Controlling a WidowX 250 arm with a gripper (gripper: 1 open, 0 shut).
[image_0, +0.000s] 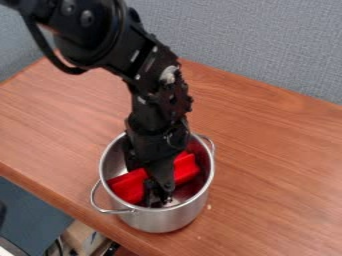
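Observation:
A steel pot with two side handles stands at the front edge of the wooden table. Inside it lies a red object, partly covered by the black gripper, which reaches down into the pot from above. The fingers are dark against the pot's interior, and I cannot tell whether they are open or shut, or whether they touch the red object.
The wooden table is clear to the right, behind and to the left of the pot. A grey wall runs along the back. Past the front left edge is a blue-grey surface with some clutter below.

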